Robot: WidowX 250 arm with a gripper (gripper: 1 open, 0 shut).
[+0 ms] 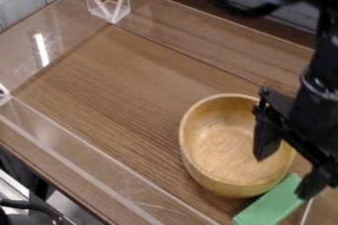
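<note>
My black gripper (282,158) is large in the right part of the camera view, pointing down with its fingers apart. It hangs over the right side of a tan oval bowl (211,145), hiding part of it. Below the fingers, at the bottom right, lies a green rectangular object (271,206), just outside the bowl's right front.
A clear plastic V-shaped holder (110,0) stands at the top left near the back edge. The wooden surface (99,101) is otherwise clear to the left and behind the bowl. A dark area lies beyond its edges.
</note>
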